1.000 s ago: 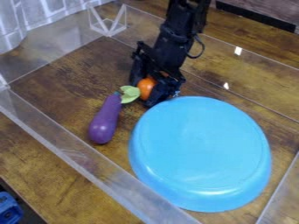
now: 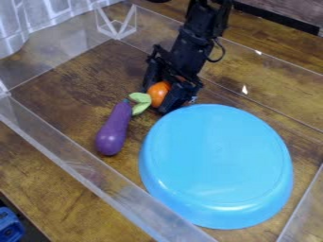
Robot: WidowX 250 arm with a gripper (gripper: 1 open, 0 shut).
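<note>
The black gripper (image 2: pixel 171 80) reaches down from the top of the view onto an orange object (image 2: pixel 159 93), its dark fingers around it and partly covering it. A green leafy piece (image 2: pixel 142 102) lies at the left of the orange object, atop a purple eggplant-like toy (image 2: pixel 115 130) on the wooden surface. I cannot make out clearly whether the fingers are closed on the orange object.
A large upturned blue bowl or lid (image 2: pixel 214 165) fills the lower right, close to the gripper. Clear walls edge the wooden surface (image 2: pixel 70 76) at left and bottom. The surface's upper left is free.
The gripper and the orange object have shifted very slightly; otherwise the scene looks the same.
</note>
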